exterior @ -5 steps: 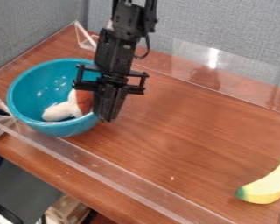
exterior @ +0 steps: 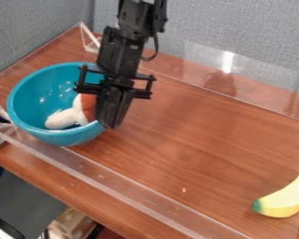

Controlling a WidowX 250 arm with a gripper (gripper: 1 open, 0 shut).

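Observation:
My black gripper (exterior: 112, 105) hangs over the right side of a blue bowl (exterior: 33, 103), its fingers reaching down at the bowl's right rim. It looks shut, though whether anything is between the fingers is hard to see. Inside the bowl lie a white object (exterior: 64, 118) and an orange-red object (exterior: 87, 105), partly hidden behind the gripper.
A yellow banana (exterior: 284, 196) lies at the front right of the wooden table (exterior: 190, 149). The middle of the table is clear. Clear low panels run along the table's edges, with grey walls behind.
The gripper has shifted very slightly left over the bowl. The bowl and banana look unchanged.

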